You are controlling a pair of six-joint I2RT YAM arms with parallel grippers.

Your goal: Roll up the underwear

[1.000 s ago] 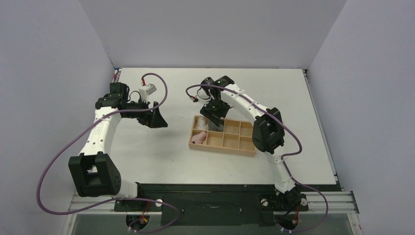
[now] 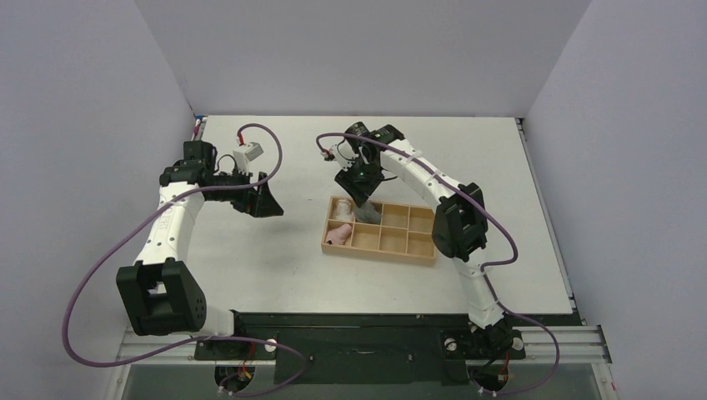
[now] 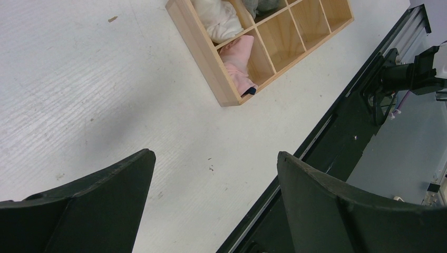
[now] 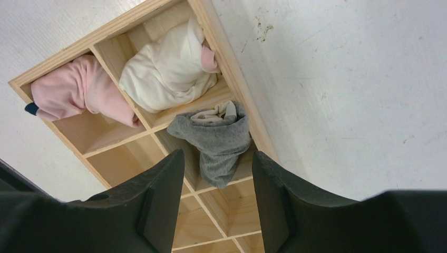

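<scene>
Three folded cloth bundles fill compartments at one end of the wooden box point(image 2: 379, 256): white point(image 4: 166, 68), pink point(image 4: 81, 89) with a dark edge, and grey point(image 4: 213, 142) with a beige fold on top. My right gripper is open above the grey bundle, nothing seen between its fingers. My left gripper is open over bare table to the left of the box, empty.
The remaining compartments point(image 2: 393, 239) in view are empty. The white table point(image 2: 267, 283) is clear left of the box and behind it. Walls stand at both sides and at the back.
Over the last second my right gripper has lifted away from the grey bundle, shifting toward the back and slightly left. The left arm is nearly still.
</scene>
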